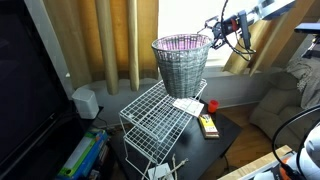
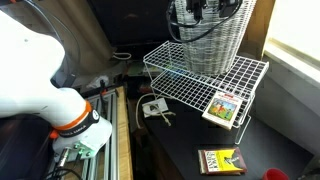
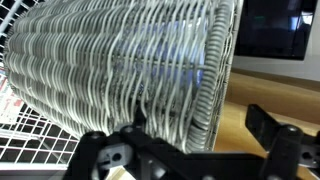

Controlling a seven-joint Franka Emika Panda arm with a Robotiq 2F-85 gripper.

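Observation:
A grey woven basket (image 1: 183,68) with a pink lining stands upright on the white wire rack (image 1: 150,122). In exterior view 2 its lower part (image 2: 207,50) rests over the rack's back half, and the top is cut off. My gripper (image 1: 224,32) is at the basket's upper right side. Seen from the wrist, the gripper is open, and the basket's edge (image 3: 208,95) shows between its fingers. Whether either finger touches the weave cannot be told.
On the rack's front corner lies a small card box (image 2: 223,108). A yellow and red packet (image 2: 221,161) and a red cup (image 1: 212,106) are on the dark table. A white adapter with a cable (image 2: 154,107) is beside the rack. The table's front is mostly bare.

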